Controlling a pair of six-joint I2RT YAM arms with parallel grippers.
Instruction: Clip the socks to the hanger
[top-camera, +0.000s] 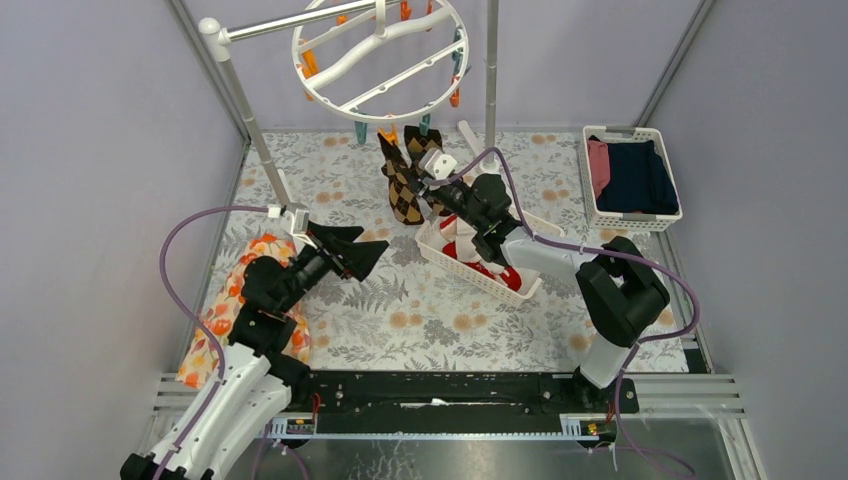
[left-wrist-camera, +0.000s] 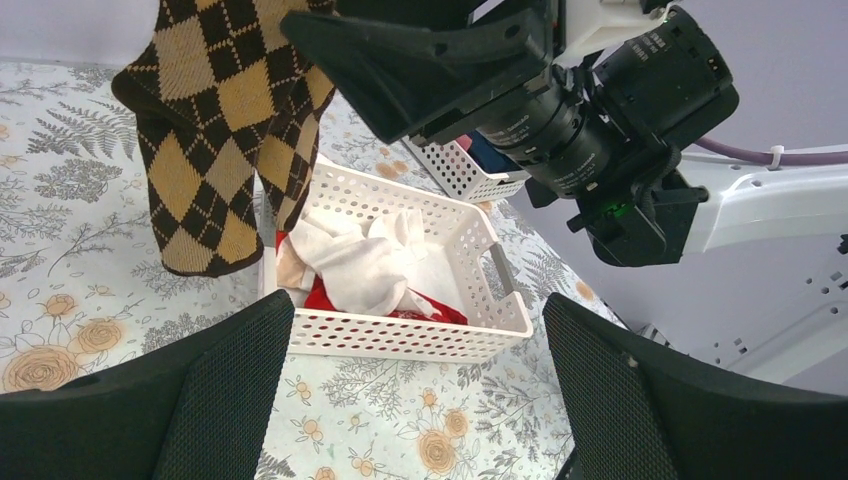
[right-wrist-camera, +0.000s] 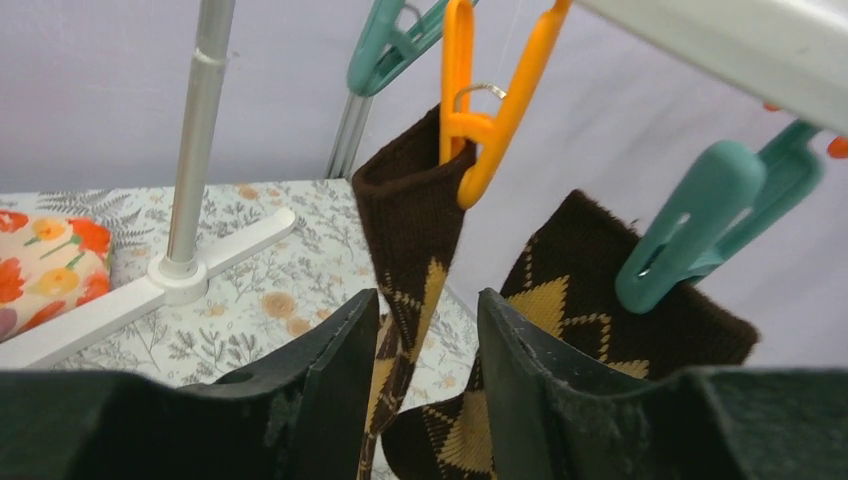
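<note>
Two brown and tan argyle socks hang under the round white hanger. In the right wrist view, one sock is pinched at its cuff by an orange clip. A teal clip overlaps the top of the other sock, at the right. My right gripper is partly open below the orange clip. The first sock's lower part shows in its gap; I cannot tell whether it lies between the fingers or beyond. Well to the left, my left gripper stands wide open and empty.
A white basket with red and white socks stands below the right arm. Another basket with dark and pink cloth is at the back right. Orange floral fabric lies at the left. The front middle of the table is clear.
</note>
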